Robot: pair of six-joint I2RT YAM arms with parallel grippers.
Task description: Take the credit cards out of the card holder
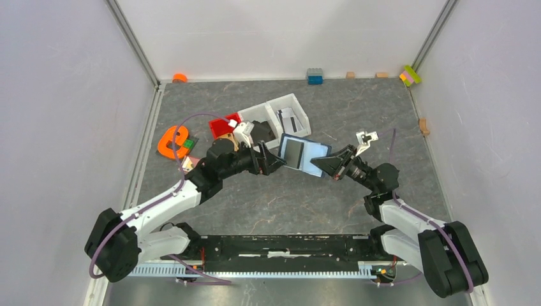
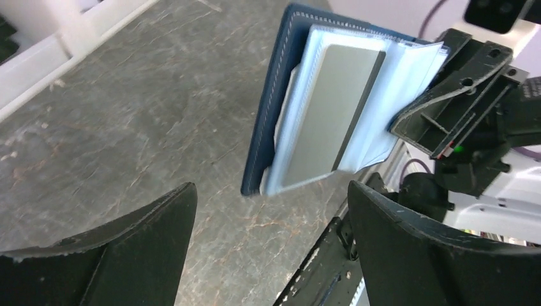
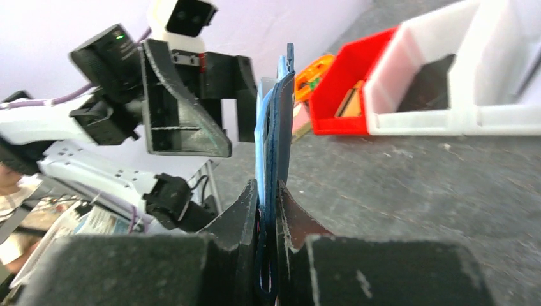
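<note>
The card holder (image 1: 293, 153), dark blue outside with light blue sleeves and a grey card in it, is raised in my right gripper (image 1: 328, 163), shut on its right part; in the right wrist view it stands edge-on between the fingers. My left gripper (image 1: 273, 162) is open just left of the holder, nothing between its fingers; in the left wrist view the holder is above and beyond its fingertips.
White bins (image 1: 288, 99) and a red bin (image 3: 338, 124) stand behind, with dark and white contents. An orange toy (image 1: 167, 145) lies at left. The table (image 1: 281, 210) is clear in front.
</note>
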